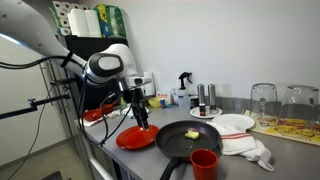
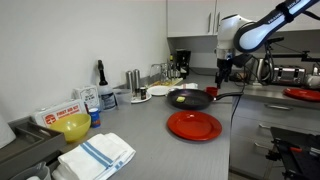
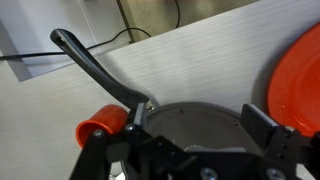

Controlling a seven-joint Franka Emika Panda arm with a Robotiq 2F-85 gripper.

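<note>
A black frying pan [image 1: 186,145] lies on the grey counter with a small yellow piece [image 1: 192,134] in it. A red plate [image 1: 137,138] is beside it on the left, and a red mug [image 1: 204,164] stands near the pan's handle. My gripper [image 1: 143,122] hangs above the plate, near the pan's left edge. In the wrist view the two fingers of my gripper are spread apart over the pan, nothing visible between them; it is open. The pan's handle [image 3: 90,62] runs to the upper left there, and the yellow piece is hidden.
A white towel [image 1: 238,140] and a white plate [image 1: 234,122] are right of the pan. Glass jars [image 1: 300,105] and shakers [image 1: 207,99] stand at the back. A yellow bowl [image 2: 72,125] and folded towel [image 2: 97,155] occupy the counter's other end, with bare counter between.
</note>
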